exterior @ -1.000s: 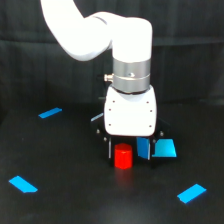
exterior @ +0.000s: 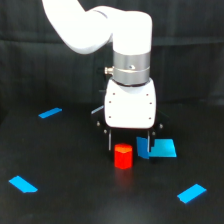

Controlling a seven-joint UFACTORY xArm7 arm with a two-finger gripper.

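Observation:
A red block (exterior: pixel 123 157) stands on the dark table below the white hand of my arm. My gripper (exterior: pixel 129 148) points down above and around that spot; its dark fingers are hard to make out against the black ground. They appear wide apart, one to the left of the red block and the other to the right, with visible space beside the block. Whether the fingers stand level with the block in depth, I cannot tell. A blue object (exterior: pixel 160 148) lies just right of the red block, partly hidden by the right finger.
Flat blue pieces lie on the table: one at the front left (exterior: pixel 22 184), another at the front right (exterior: pixel 191 193), and a third at the back left (exterior: pixel 50 113). Bare dark table (exterior: pixel 80 195) surrounds the red block in front and to the left.
The hand is slightly higher than a second ago. The red block and the blue pieces have stayed in place.

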